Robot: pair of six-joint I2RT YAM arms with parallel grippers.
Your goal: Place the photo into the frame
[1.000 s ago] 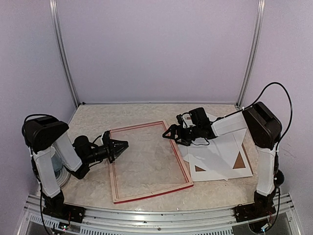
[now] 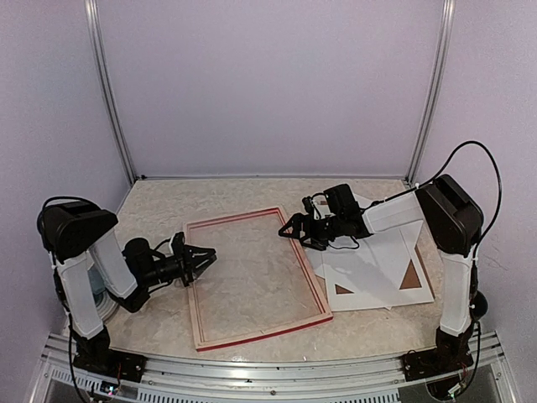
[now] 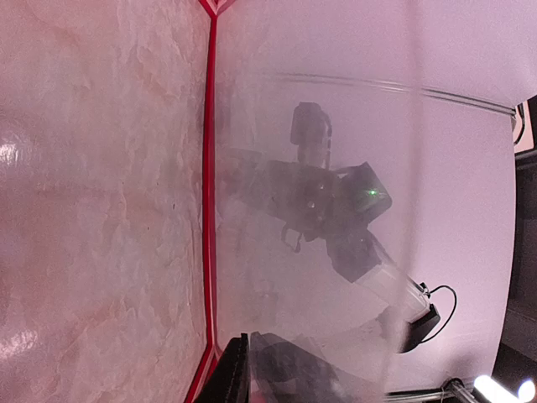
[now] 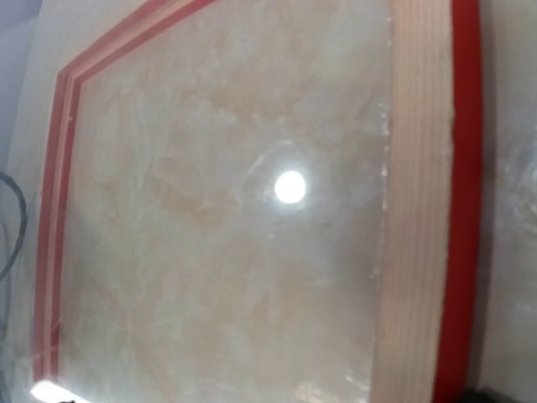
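The red-edged wooden frame (image 2: 263, 335) lies flat on the table with a clear sheet (image 2: 252, 277) across its opening. My left gripper (image 2: 202, 262) is at the frame's left side, shut on the clear sheet. In the left wrist view, one dark finger (image 3: 232, 375) stands in front of the sheet (image 3: 344, 252), while the other shows hazily through it. Over the frame's upper right side hangs my right gripper (image 2: 294, 236), open. Its view shows the frame's wooden border (image 4: 415, 201); its fingers are mostly out of sight there. No picture is visible in the frame.
White boards (image 2: 369, 273) with brown corner pieces lie right of the frame, partly under the right arm. A round, pale stack (image 2: 106, 302) sits behind the left arm. Bare tabletop (image 2: 193, 197) stretches along the back.
My left gripper has shifted slightly left and down in the top view. The right arm stays where it was, and the frame shows no clear movement.
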